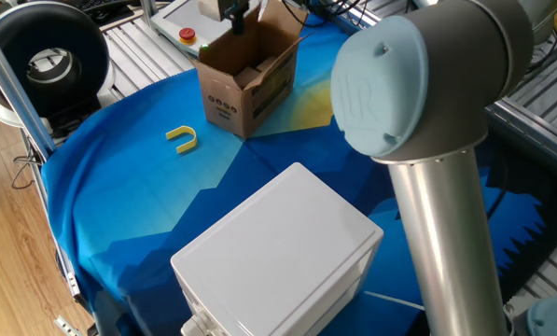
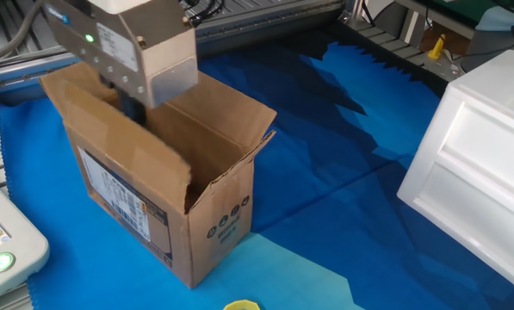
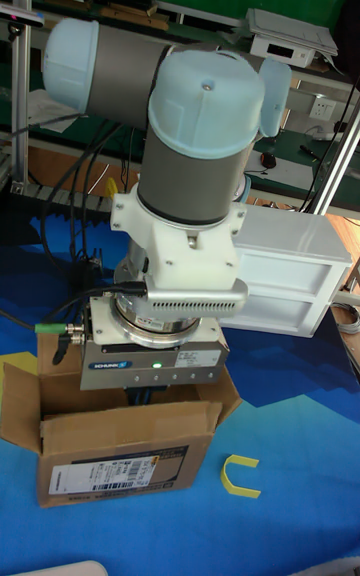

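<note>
The open cardboard box stands upright on the blue cloth, flaps raised. Over its mouth hangs my gripper, pointing down; the dark fingers show only in small part. In the second view the box's near flap covers their lower ends, so their spacing and anything between them stay hidden. From the third view, the metal gripper body sits above the box's rear opening. A yellow U-shaped piece lies on the cloth beside the box, apart from the gripper.
A white drawer unit occupies the cloth's near side. A control pendant with a red stop button rests behind the box. Left of the drawer unit, the cloth is clear. The arm's elbow rises on the right.
</note>
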